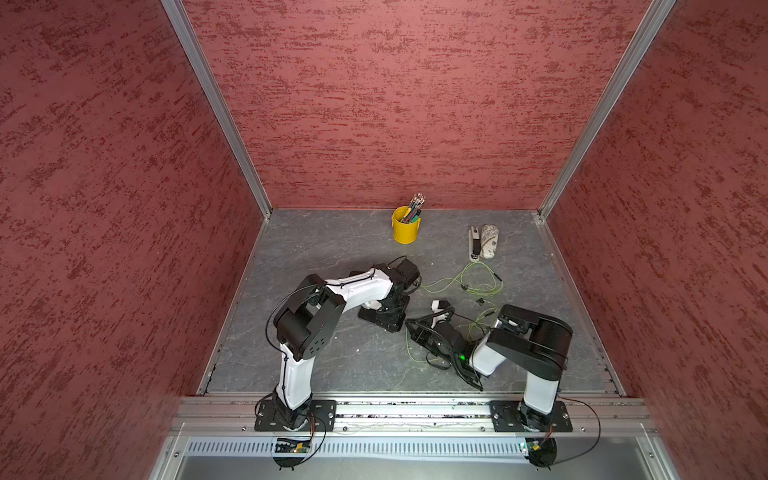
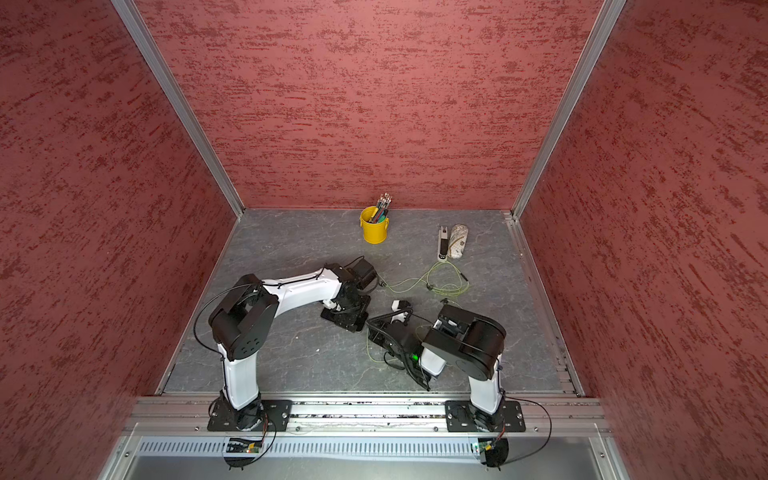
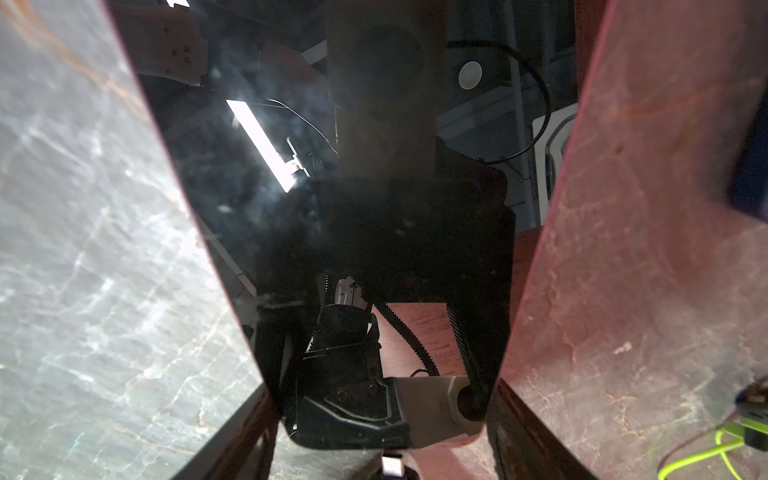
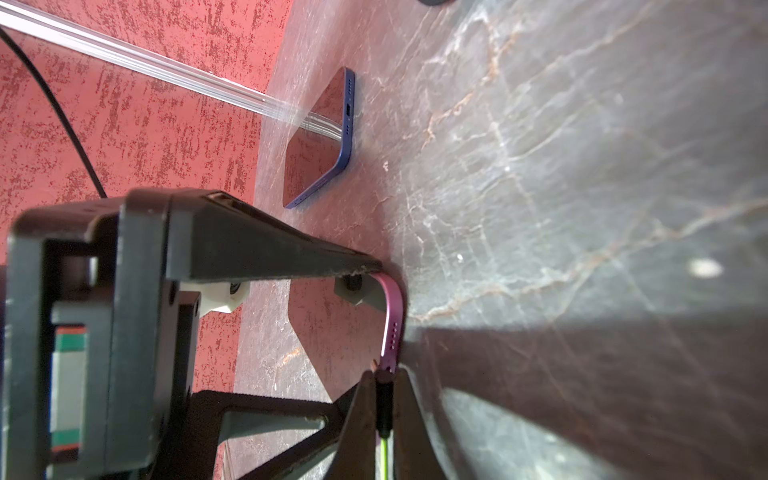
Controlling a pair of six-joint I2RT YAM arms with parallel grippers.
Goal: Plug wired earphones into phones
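A pink-edged phone [image 3: 360, 224] fills the left wrist view, my left gripper shut on it; in the right wrist view its rounded edge [image 4: 392, 320] and port side face my right gripper. That gripper is shut on the black plug of a green earphone cable [image 4: 384, 456], the plug's end at the phone's edge; whether it is inserted I cannot tell. A blue phone [image 4: 324, 144] lies farther off on the table. Both arms meet low in the middle in the top views.
A yellow cup of pens [image 1: 405, 228] stands at the back, with a stapler [image 1: 473, 241] and pale pouch [image 1: 489, 241] to its right. Coiled green cables [image 1: 480, 280] lie below them. The table's left part is clear.
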